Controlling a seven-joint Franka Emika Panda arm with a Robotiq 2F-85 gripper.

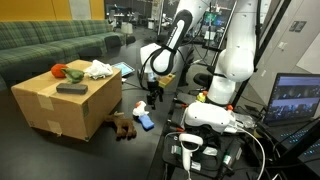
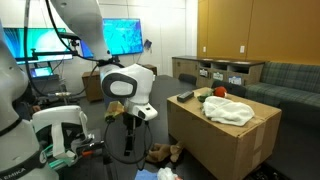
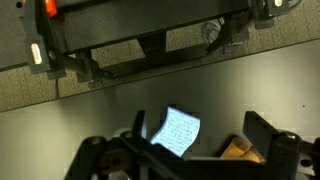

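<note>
My gripper is open, its dark fingers wide apart with nothing held. In exterior view 1 the gripper (image 1: 152,98) hangs above the dark floor, above and behind a small blue item (image 1: 147,122). A white and red item (image 1: 139,108) lies beside the blue one. Close by is a brown, plush-looking thing (image 1: 124,127). The wrist view has a pale blue patch (image 3: 178,130) in the gap between the fingers, and part of the brown thing (image 3: 240,149) near the right finger. In exterior view 2 the blue item (image 2: 147,175) is cut by the bottom edge.
A large cardboard box (image 1: 72,118) stands left of these items. On top of it are a white cloth (image 1: 98,69), a black object (image 1: 72,89) and red and green things (image 1: 66,73). A table edge with a laptop (image 1: 293,97) is at the right. Bare floor surrounds the small items.
</note>
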